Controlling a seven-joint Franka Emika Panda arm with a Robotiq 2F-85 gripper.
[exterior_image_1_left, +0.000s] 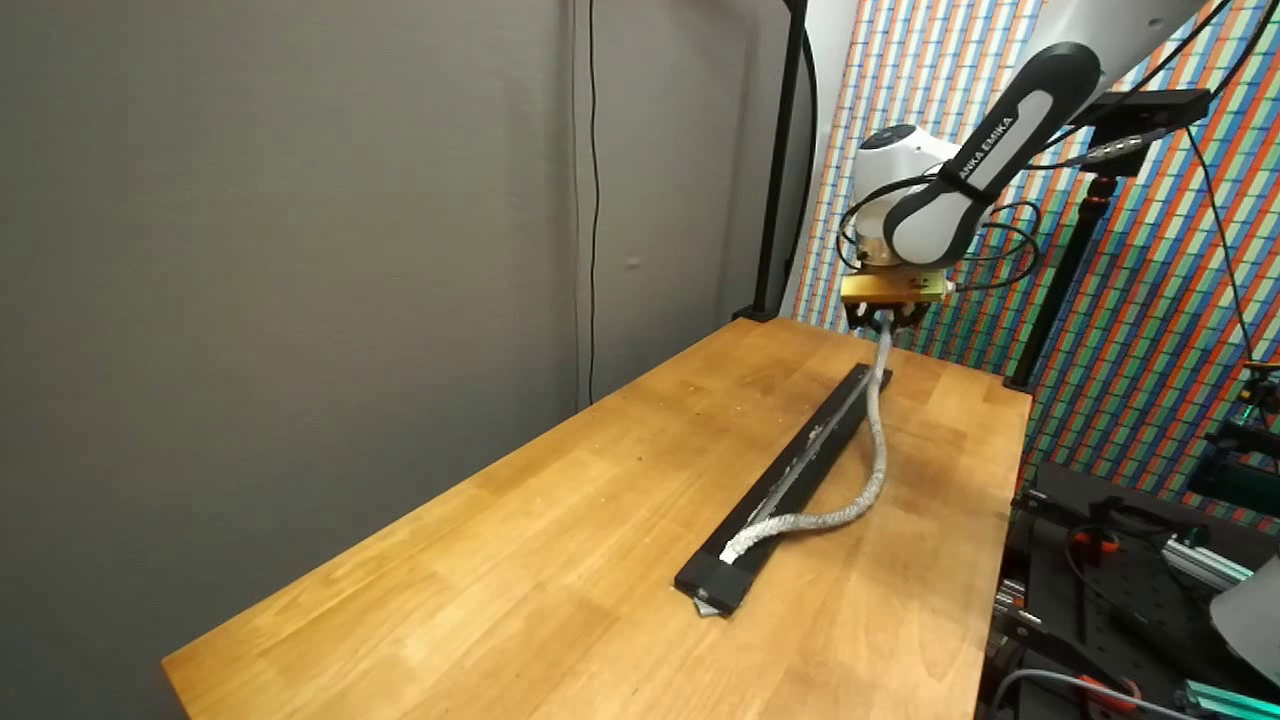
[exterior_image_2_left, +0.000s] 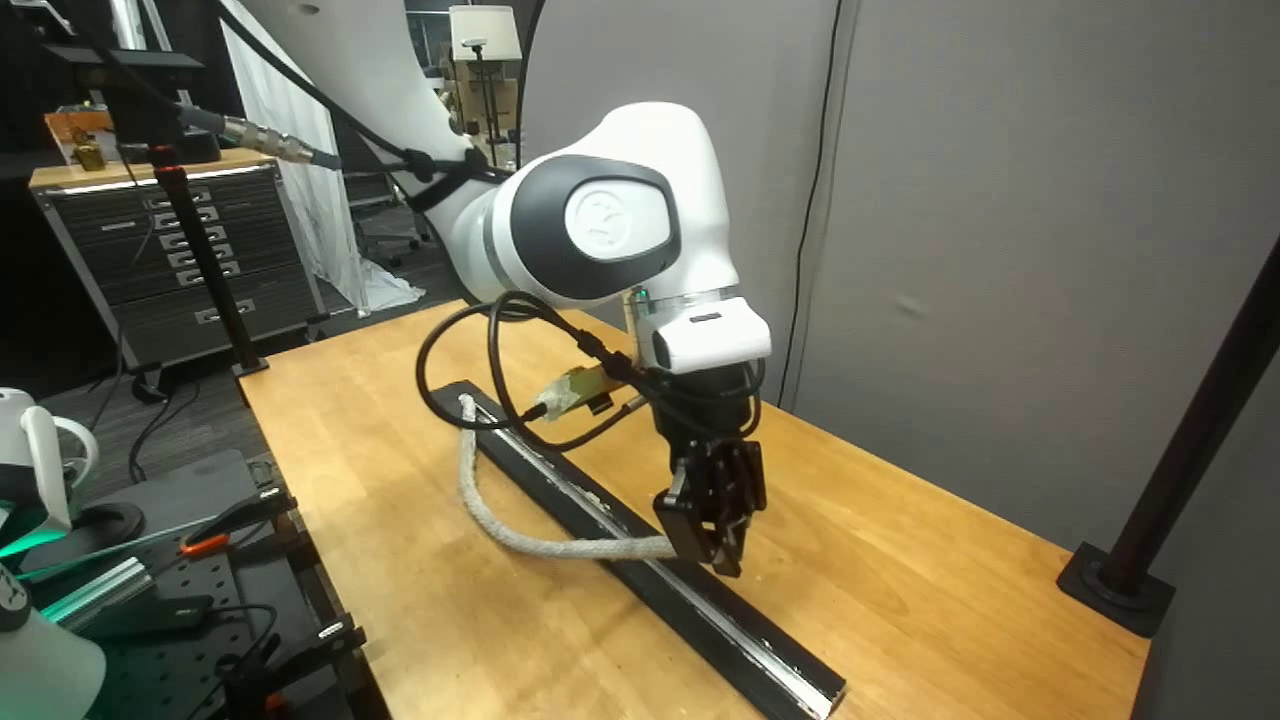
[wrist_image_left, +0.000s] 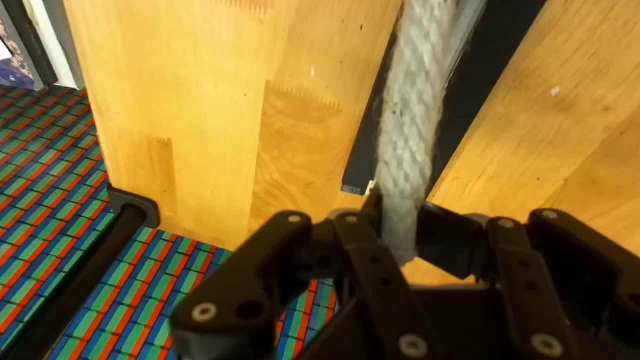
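Note:
A pale grey braided rope runs from the near end of a long black channel up to my gripper, curving out over the table on the way. In the wrist view the rope passes down between the fingers, and my gripper is shut on it near its end. The gripper hangs above the table, near the channel's far end as exterior view 1 shows it. From the other side, the rope reaches the gripper above the channel. A silvery groove lies exposed along the channel's length.
The wooden table is bare around the channel. A black post stands at one corner, a second post at the far right. Tools and clamps crowd a dark side surface beyond the right edge.

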